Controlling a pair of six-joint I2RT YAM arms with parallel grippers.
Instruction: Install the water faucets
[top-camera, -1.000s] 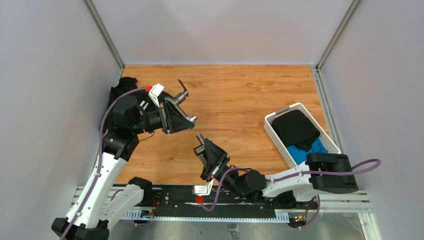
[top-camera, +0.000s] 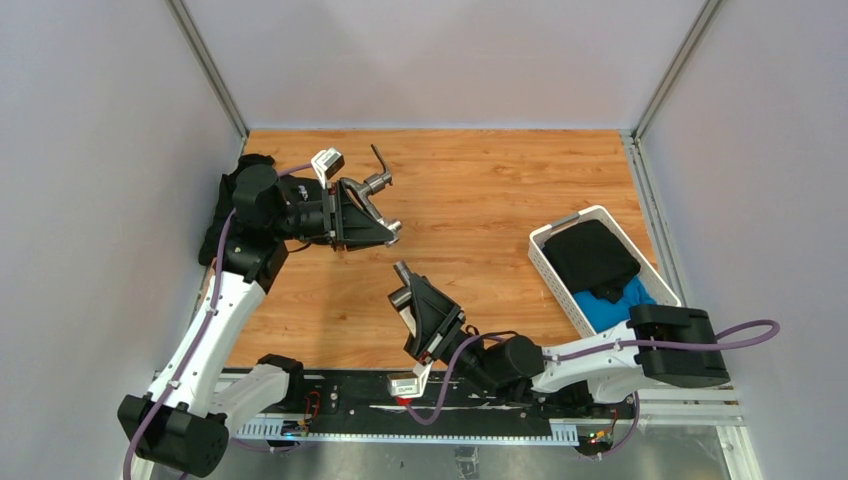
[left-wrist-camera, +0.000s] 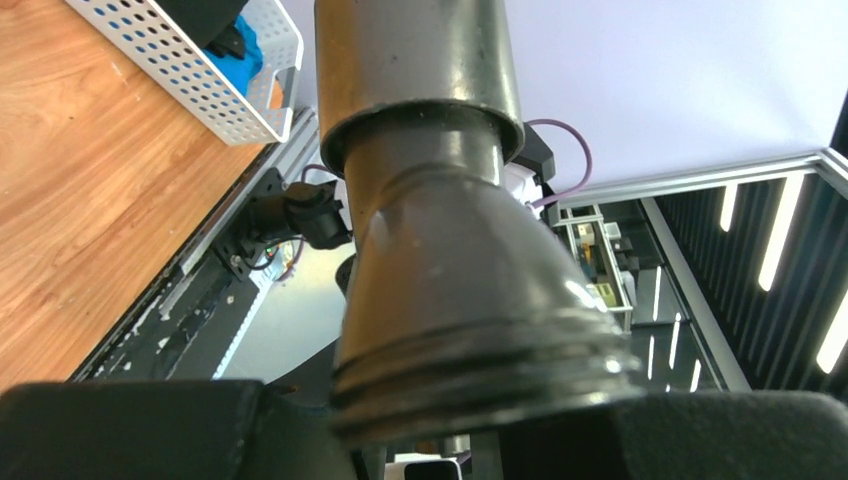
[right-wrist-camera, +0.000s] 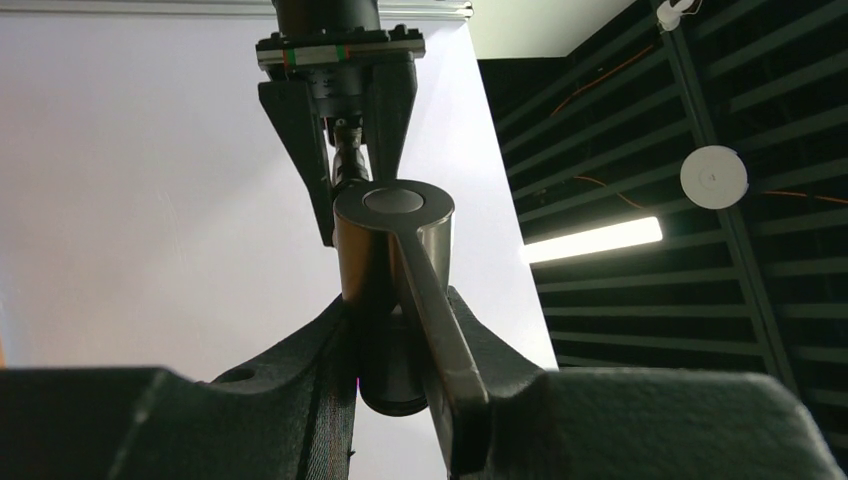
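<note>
My left gripper (top-camera: 355, 212) is shut on a metal faucet body (top-camera: 372, 205) with a bent arm, raised at the upper middle in the top view; its dark metal body (left-wrist-camera: 440, 260) fills the left wrist view. Below and right of it, my right gripper (top-camera: 420, 300) holds a cylindrical metal piece with a lever handle (right-wrist-camera: 440, 350) between its fingers, pointed toward the left gripper. In the right wrist view the left gripper appears beyond this piece, which partly hides it. The two pieces are apart in the top view.
A white basket (top-camera: 545, 265) with black and blue cloths stands at the right of the wooden table (top-camera: 470, 170). A black cloth (top-camera: 225, 200) lies at the back left under the left arm. The middle back of the table is clear.
The left gripper has moved a little right and up in the top view with its piece. The right gripper has shifted slightly right, with small movement up and down.
</note>
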